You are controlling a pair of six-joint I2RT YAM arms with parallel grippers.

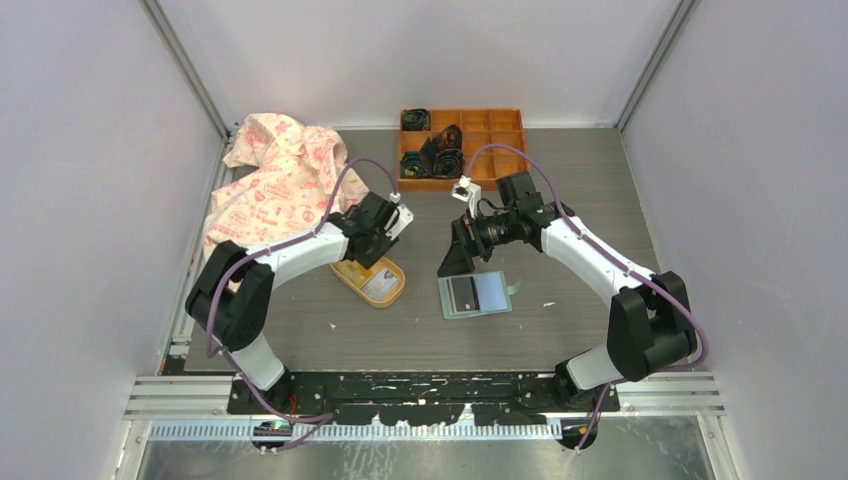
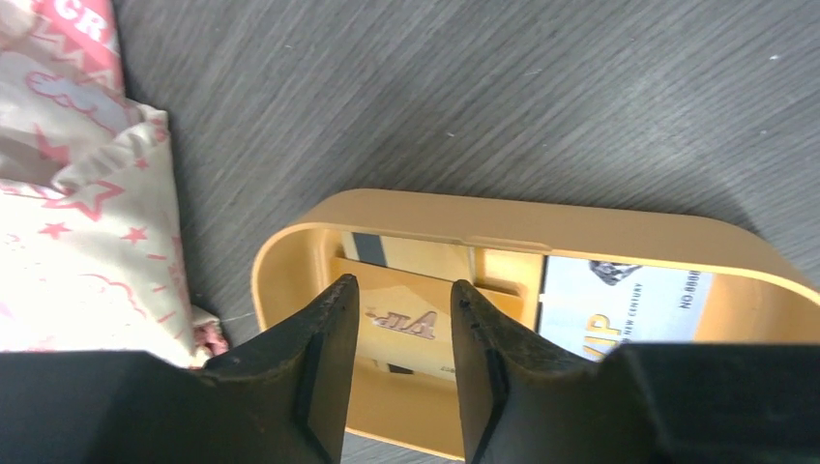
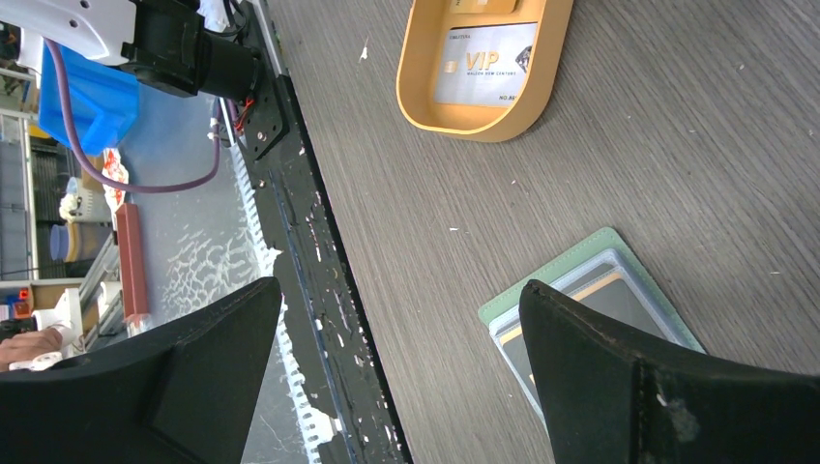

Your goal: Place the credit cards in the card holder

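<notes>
Several cards lie in an oval tan tray (image 2: 619,227). A gold VIP card (image 2: 411,329) rests on other cards at one end, and a white VIP card (image 2: 629,300) lies flat at the other. My left gripper is over the gold card, its fingers part open on either side of it in view, with no card visibly gripped. The green-edged card holder (image 1: 475,296) lies open on the table, a dark card in its left side and a pale blue right side. Near the holder, my right gripper stands wide open and empty.
A patterned cloth (image 1: 275,185) is heaped at the back left. An orange compartment box (image 1: 500,125) with dark rolled items stands at the back. Bare table (image 1: 570,270) lies right of the holder.
</notes>
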